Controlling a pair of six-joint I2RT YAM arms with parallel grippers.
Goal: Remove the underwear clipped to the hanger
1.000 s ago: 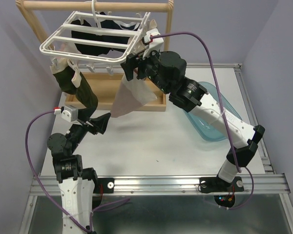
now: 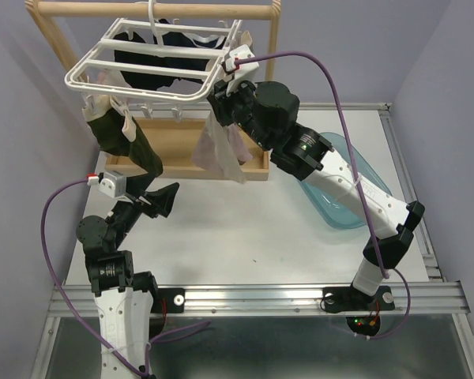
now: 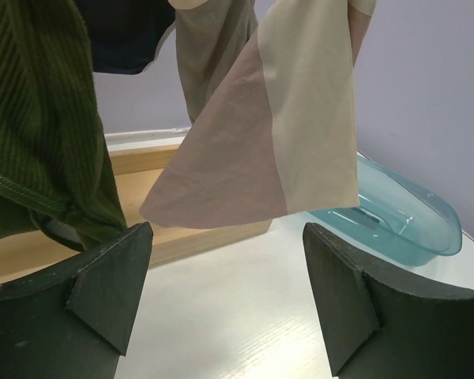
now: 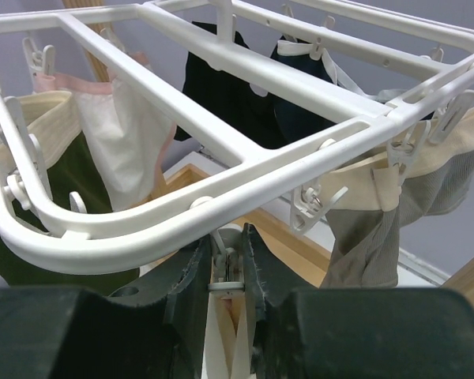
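Observation:
The white hanger [image 2: 142, 95] carries several garments on clips. Pale beige and pinkish underwear [image 2: 221, 150] hangs from its front right corner, spread out in the left wrist view. At that corner my right gripper is shut on a white clip [image 4: 226, 272], with the pale waistband just below; whether the clip still grips the cloth cannot be told. Dark green underwear [image 2: 114, 130] hangs at the left corner. Below it, my left gripper [image 2: 152, 193] stands open, nothing between its fingers. Black underwear [image 2: 150, 67] hangs in the middle.
A wooden stand [image 2: 154, 10] holds the hanger up. Beneath lies a wooden tray [image 2: 174, 167]; a teal basin [image 2: 332, 207] sits at the right. Grey underwear [image 4: 363, 237] hangs farther round the hanger. The white table's front middle is clear.
My right gripper was open around the corner a second ago and has closed there. The pale underwear has swung and turned, showing narrower. The green underwear sways slightly; my left arm is still.

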